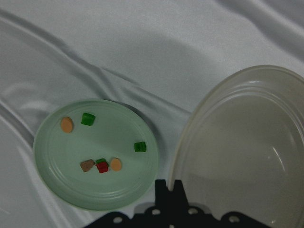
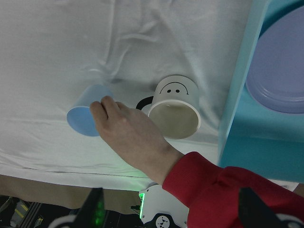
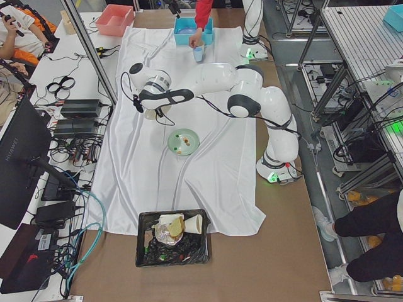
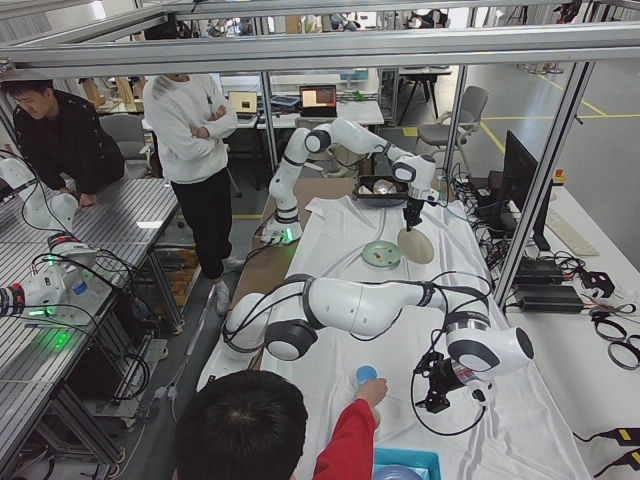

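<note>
In the left wrist view a green plate (image 1: pixel 95 185) holds several small green, orange, brown and red food bits. Beside it my left gripper is shut on the rim of a beige plate (image 1: pixel 242 142), seen hanging in the camera right view. My right gripper is open, with a hand in red sleeve below it, gripping a blue cup (image 2: pixel 83 123) beside a white smiley mug (image 2: pixel 173 118) on the cloth.
A blue bin (image 2: pixel 251 147) with a purple plate (image 2: pixel 280 61) stands beside the mug. A black tray (image 3: pixel 172 258) with scraps lies at the opposite end of the white cloth. Monitor and cables line one side.
</note>
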